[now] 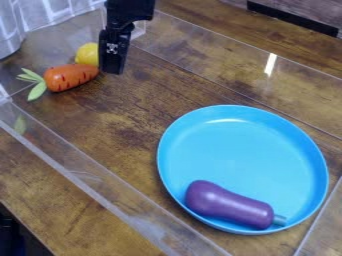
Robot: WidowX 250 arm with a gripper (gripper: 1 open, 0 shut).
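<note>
The black gripper [112, 60] hangs open at the upper left, low over the table beside a yellow round toy [88, 54], whose right side it partly hides. Whether it touches the toy is unclear. An orange carrot [70, 76] with green leaves lies just below and left of the yellow toy. A purple eggplant [230, 204] rests in the lower part of a blue plate [243, 140] at the right.
A clear barrier [94, 182] runs along the near left and around the work area. A grey and white checked cloth hangs at the top left corner. The wooden middle of the table is free.
</note>
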